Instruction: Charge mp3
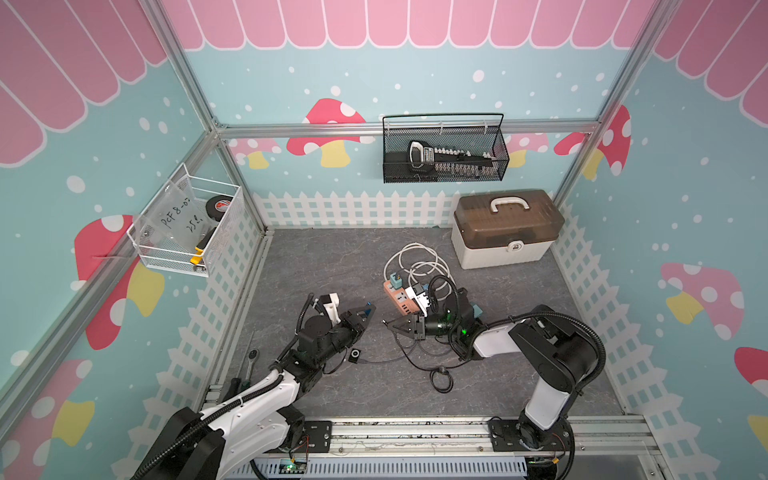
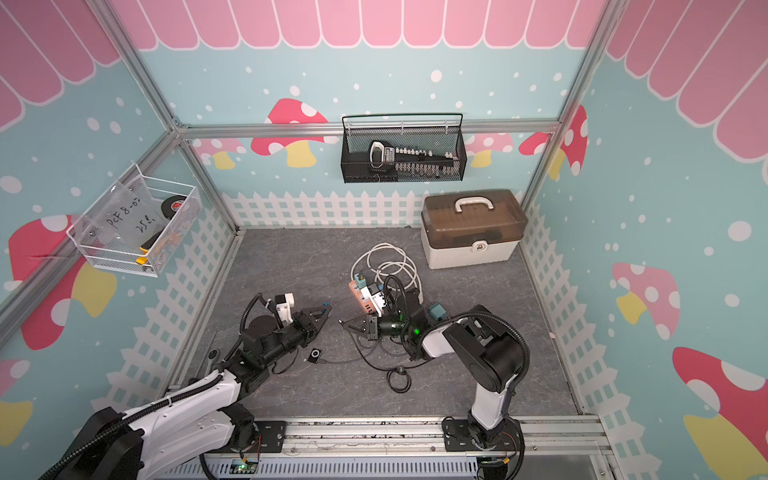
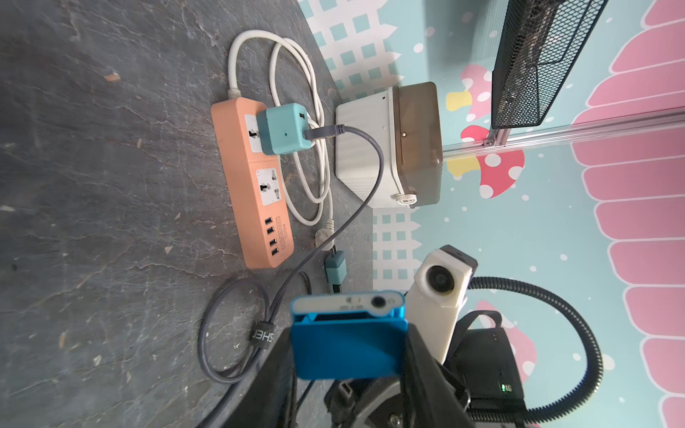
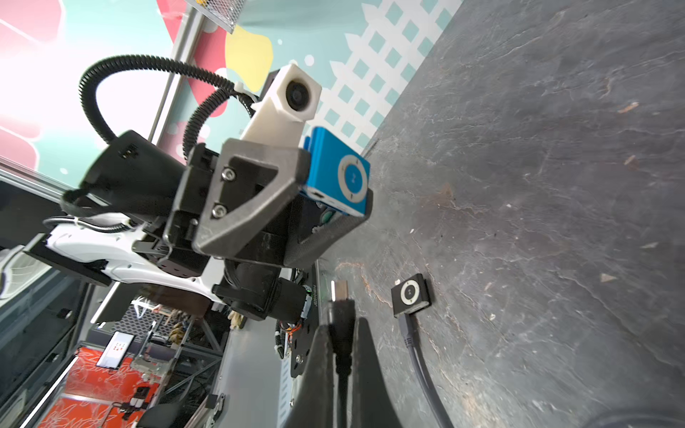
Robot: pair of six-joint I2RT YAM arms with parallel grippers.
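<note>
In the right wrist view the blue mp3 player (image 4: 334, 171) is pinched between the fingers of my left gripper, its round button pad showing. One narrow white edge of the player faces outward in the left wrist view. My right gripper is shut on the black plug of a cable (image 4: 342, 314), metal tip pointing out of the fingers. Plug and player are apart, facing each other across a small gap. A black mp3 player (image 4: 410, 294) lies on the table, joined to a grey cable (image 4: 422, 378).
An orange power strip (image 3: 249, 192) bears a teal charger (image 3: 284, 128) with a cable in it. Coiled cables (image 3: 235, 335) lie near my right arm. A toolbox (image 1: 508, 228) stands at the back right. Table space at the back left is clear.
</note>
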